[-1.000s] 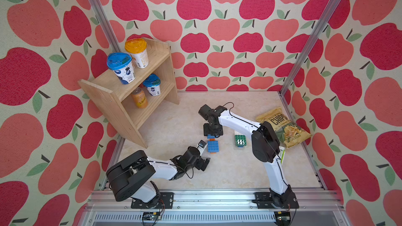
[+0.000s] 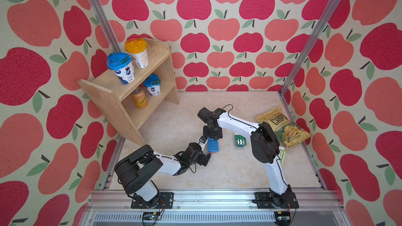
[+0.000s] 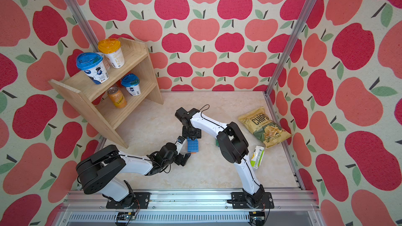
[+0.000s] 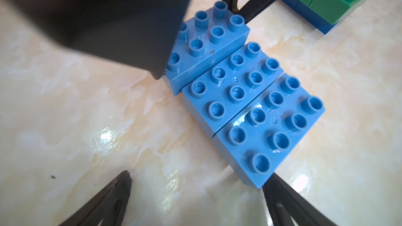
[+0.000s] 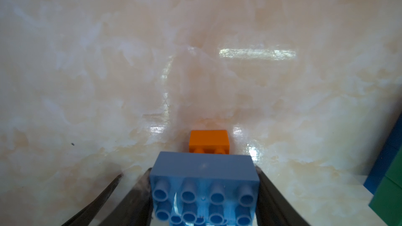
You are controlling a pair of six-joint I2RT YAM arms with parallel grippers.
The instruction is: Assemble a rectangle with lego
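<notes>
Three blue bricks stand in a row in the left wrist view. The near brick (image 4: 272, 121) and middle brick (image 4: 234, 81) sit side by side. Behind them the far brick (image 4: 209, 37) is between the fingers of my right gripper (image 2: 212, 136), close against the middle one; whether it is pressed down cannot be told. In the right wrist view an orange brick (image 5: 209, 139) peeks out beyond the blue brick (image 5: 204, 163). My left gripper is open just left of the row, nothing between its fingers, one fingertip partly hidden by the near brick's corner.
Green bricks (image 2: 240, 140) on blue ones stand right of the row. A chips bag (image 2: 284, 125) lies at the right, a carton (image 3: 257, 157) near it. A wooden shelf (image 2: 134, 119) with tubs and a can fills the left back. Front table is clear.
The right gripper has come slightly toward the front with its brick, and the gap to the other blue bricks has closed. The left gripper has moved toward the back and a little right, toward the row.
</notes>
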